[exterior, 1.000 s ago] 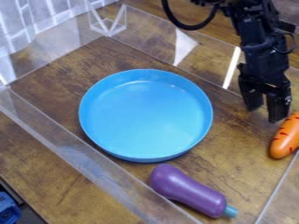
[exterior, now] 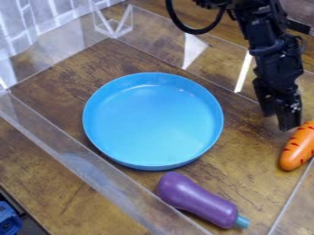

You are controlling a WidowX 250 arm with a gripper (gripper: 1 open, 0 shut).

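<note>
My black gripper [exterior: 282, 112] hangs low over the table at the right, just above and left of an orange toy carrot [exterior: 298, 144], with its fingers open and no object visible between them. A blue round plate [exterior: 152, 120] lies in the middle of the table. A purple toy eggplant [exterior: 196, 199] with a teal tip lies at the bottom, below the plate's right side.
The wooden table [exterior: 68, 83] is clear left of the plate. Transparent walls run along the left and top edges. A blue object [exterior: 6, 220] shows at the lower left corner, beyond the edge.
The arm and gripper have shifted very slightly over the last second. The plate and eggplant have not moved, but the carrot has shifted slightly.
</note>
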